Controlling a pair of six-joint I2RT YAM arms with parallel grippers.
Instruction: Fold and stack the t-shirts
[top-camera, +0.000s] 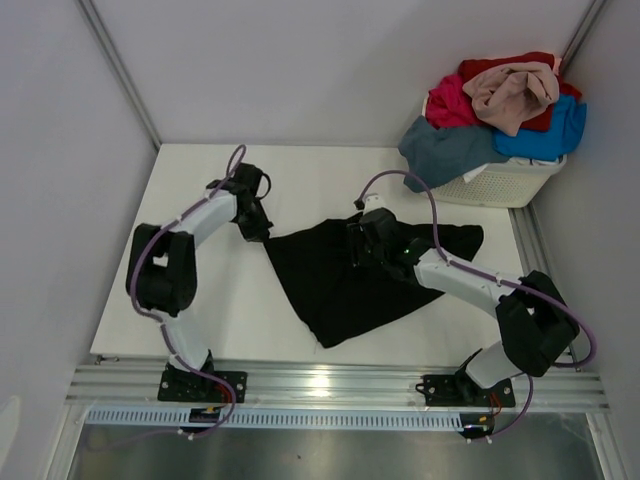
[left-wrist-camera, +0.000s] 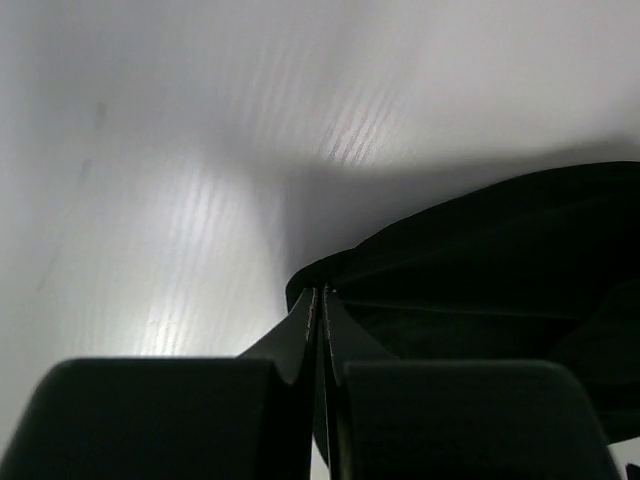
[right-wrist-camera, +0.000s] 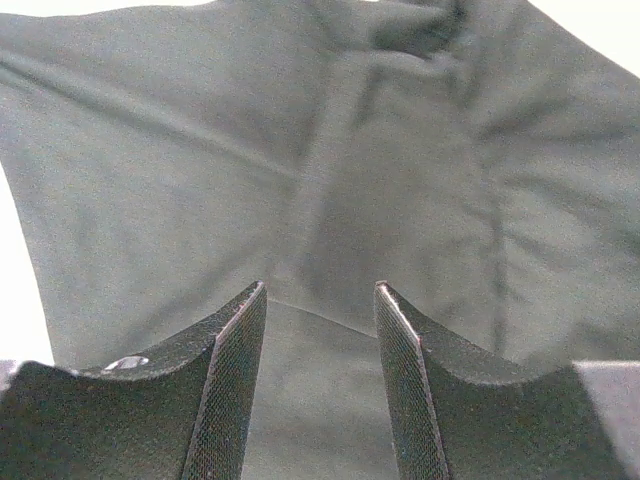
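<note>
A black t-shirt (top-camera: 335, 285) lies spread and rumpled over the middle and right of the white table. At its upper left corner, my left gripper (top-camera: 266, 238) is shut on the cloth. In the left wrist view the black fabric (left-wrist-camera: 460, 260) runs from the closed fingertips off to the right. Above the shirt's middle, my right gripper has its fingers apart with nothing between them. Creased cloth (right-wrist-camera: 400, 200) of the shirt fills most of the right wrist view. The right arm hides part of the shirt from above.
A white laundry basket (top-camera: 505, 185), heaped with red, pink, blue and teal clothes (top-camera: 515, 95), stands at the back right. The table's left side (top-camera: 235, 310) is bare, as is a strip along the back.
</note>
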